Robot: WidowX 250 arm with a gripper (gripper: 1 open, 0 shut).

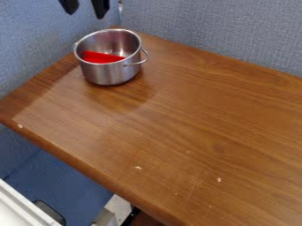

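A steel pot point(111, 72) with side handles stands at the back left corner of the wooden table. Inside it lies a red object point(101, 57). Only the dark fingertips of my gripper point(86, 7) show at the top edge, above and left of the pot, spread apart with nothing seen between them.
The table point(189, 132) is bare to the right and in front of the pot. Grey-blue padded walls stand behind and to the left. A white object point(18, 212) is at the lower left, below the table's edge.
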